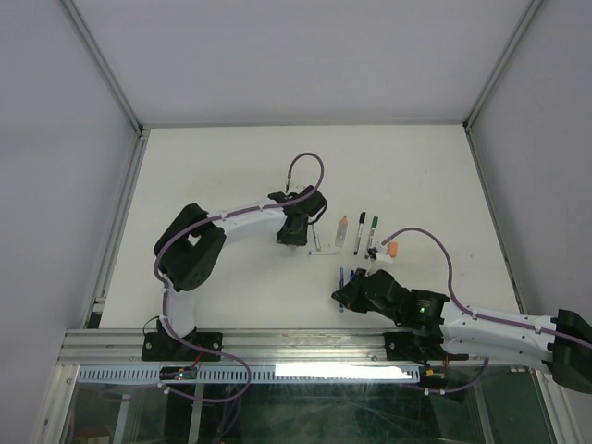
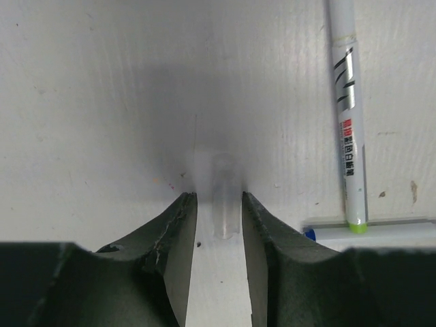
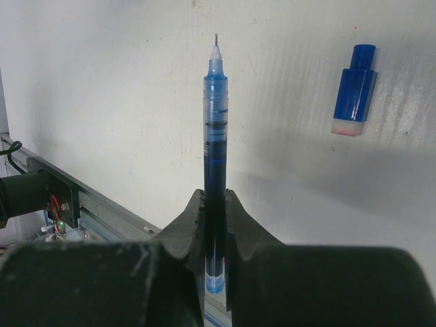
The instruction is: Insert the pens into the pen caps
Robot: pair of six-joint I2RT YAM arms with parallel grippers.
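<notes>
My left gripper hovers at table level over a small translucent cap (image 2: pixel 225 211), its fingers part open on either side of it. Right of it lie a white pen (image 2: pixel 348 136) and another white pen (image 2: pixel 375 234) crosswise below. My right gripper is shut on a blue pen (image 3: pixel 215 122), tip pointing away. A blue cap (image 3: pixel 353 95) lies to its right on the table.
In the top view a clear bottle-like item (image 1: pixel 341 231), dark and green markers (image 1: pixel 359 232) and an orange object (image 1: pixel 392 249) lie right of centre. The table's left and back are clear.
</notes>
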